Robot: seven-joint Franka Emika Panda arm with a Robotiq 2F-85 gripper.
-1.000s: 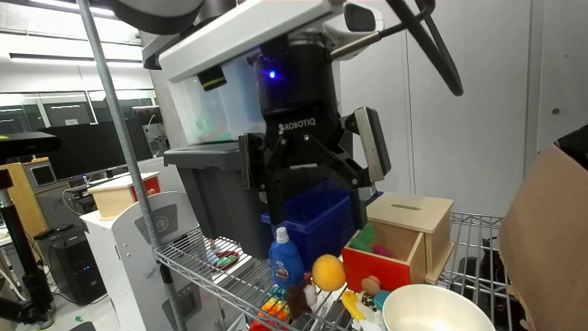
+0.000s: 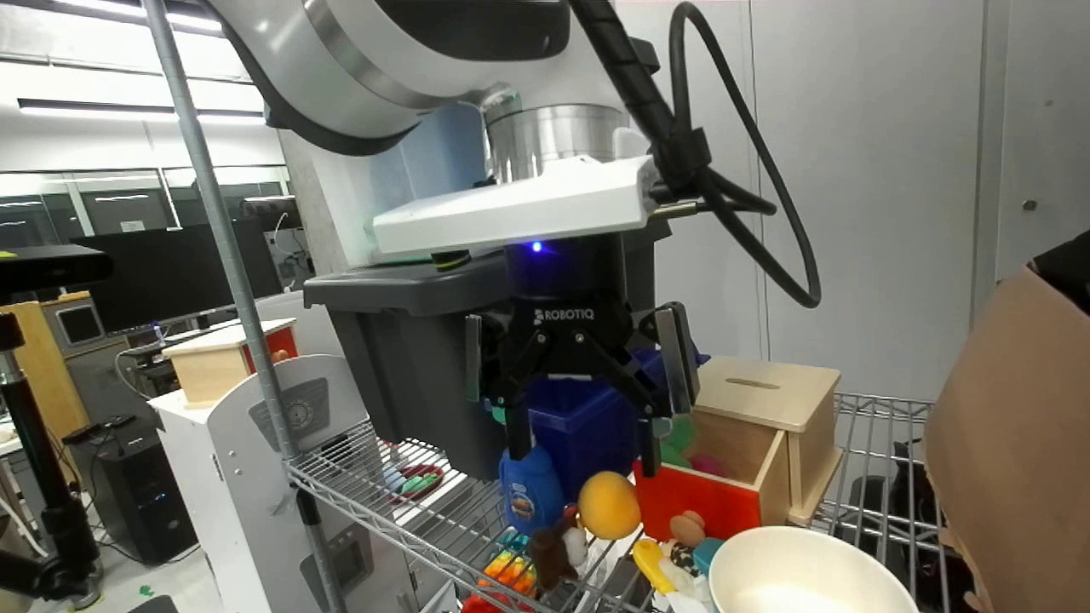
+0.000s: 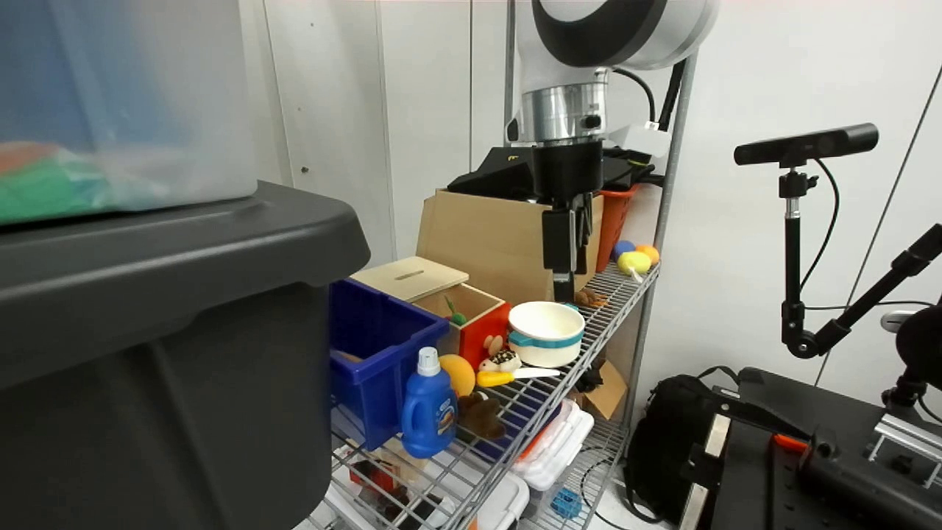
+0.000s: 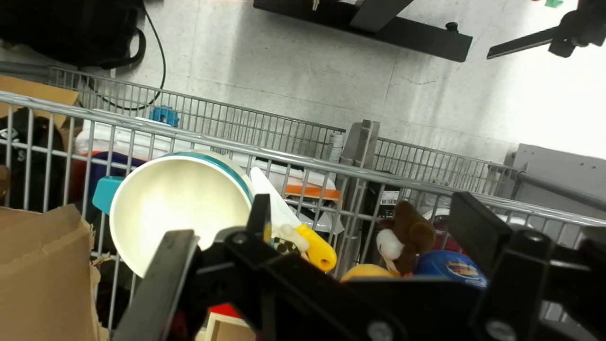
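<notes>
My gripper (image 2: 584, 455) points down above the wire shelf, its fingers wide apart and nothing between them. In exterior view 1 its fingers overlap the blue detergent bottle (image 2: 531, 490) and the red drawer front (image 2: 669, 511); an orange ball (image 2: 609, 505) shows just below. In the wrist view, a yellow-handled toy knife (image 4: 316, 247), a brown plush toy (image 4: 413, 230), part of the ball (image 4: 369, 272) and the bottle's blue body (image 4: 449, 266) appear around and between the fingers. A cream pot (image 4: 177, 210) lies to their left. From exterior view 2, the gripper (image 3: 565, 287) appears above the pot (image 3: 547, 331).
A wooden box (image 2: 766, 393) with an open drawer stands beside a blue bin (image 3: 385, 344). The large grey tote (image 2: 409, 368) and a cardboard box (image 2: 1012, 429) flank the shelf. Bare wire shelf (image 2: 358, 461) shows toward the left.
My gripper has come down and turned more upright, now hanging nearer the bottle and ball. Its fingers remain apart. The things on the shelf look unmoved.
</notes>
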